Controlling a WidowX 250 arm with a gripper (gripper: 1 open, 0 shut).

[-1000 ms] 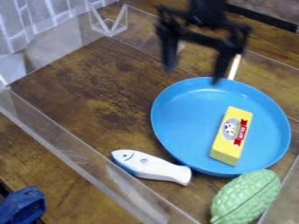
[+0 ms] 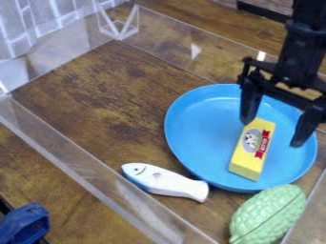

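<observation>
My black gripper (image 2: pixel 277 114) hangs open over the right half of a blue plate (image 2: pixel 197 132). Below its fingers a yellow box (image 2: pixel 251 151) with a red and white label lies on the plate. The fingers are apart, and nothing shows held between them.
A white fish-shaped object (image 2: pixel 163 179) lies left of the plate's front. A green textured oval (image 2: pixel 266 214) sits at the front right. A blue object (image 2: pixel 23 225) is at the lower left corner. Clear low walls edge the wooden surface (image 2: pixel 90 95), whose left part is bare.
My gripper has come down and right from above the plate's back to over the yellow box, shifting slightly further right most recently.
</observation>
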